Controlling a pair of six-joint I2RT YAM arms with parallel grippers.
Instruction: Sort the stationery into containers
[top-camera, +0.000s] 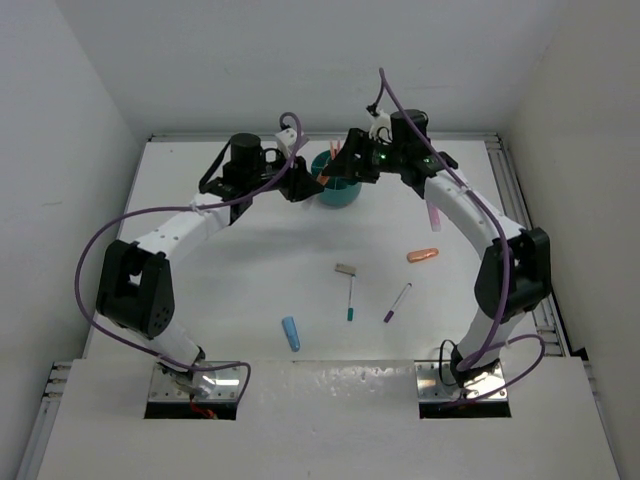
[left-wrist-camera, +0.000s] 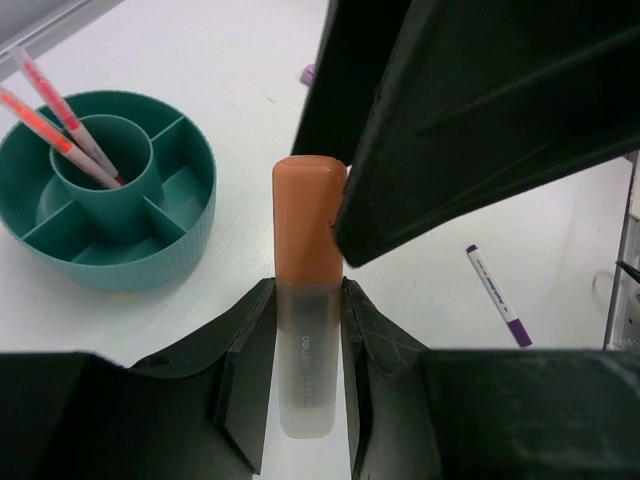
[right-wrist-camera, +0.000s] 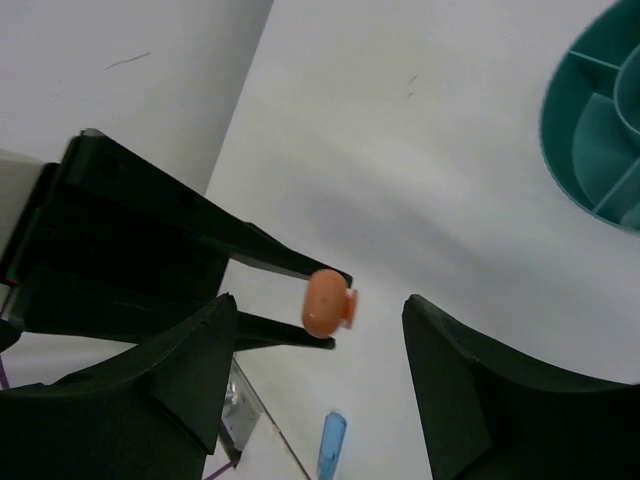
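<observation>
My left gripper is shut on an upright orange-capped highlighter (left-wrist-camera: 308, 230), clear body below. The dark fingers of my right gripper stand part open around the orange cap's end in the right wrist view, over it in the left wrist view; contact is unclear. A teal divided pen holder (left-wrist-camera: 120, 270) sits behind, holding pink and orange pens (left-wrist-camera: 40, 130).
Loose on the table (top-camera: 220, 280) lie a blue item (top-camera: 290, 333), an orange item (top-camera: 423, 255), a pink item (top-camera: 433, 220), a grey eraser-like block (top-camera: 345, 269) and two thin pens (top-camera: 397, 302). The left table area is clear.
</observation>
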